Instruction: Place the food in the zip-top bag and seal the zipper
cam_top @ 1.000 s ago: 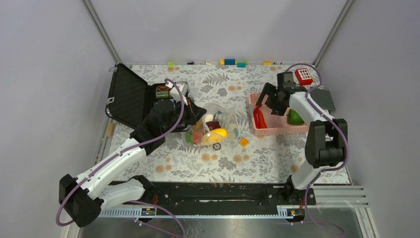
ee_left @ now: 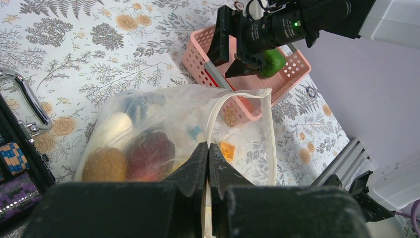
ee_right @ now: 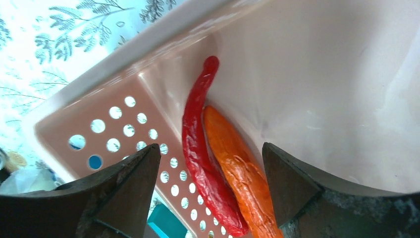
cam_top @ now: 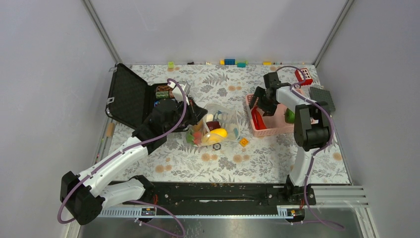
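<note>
A clear zip bag (cam_top: 223, 130) holds several foods, including yellow, dark red, white and green ones. My left gripper is shut at the bag's rim. In the pink basket (cam_top: 267, 132) lie a red chili (ee_right: 198, 129), an orange carrot-like item (ee_right: 233, 163) beside it, and a green pepper (cam_top: 289, 116). My right gripper is part open over the chili and the orange item, its fingers on either side of them.
An open black case (cam_top: 126, 94) lies left of the bag. A red-and-white box (cam_top: 304, 75), a dark pad and small blocks line the back edge. The front middle of the table is mostly clear.
My right arm has shifted left, lowering the gripper toward the left part of the basket. The left arm and the bag are nearly unchanged.
</note>
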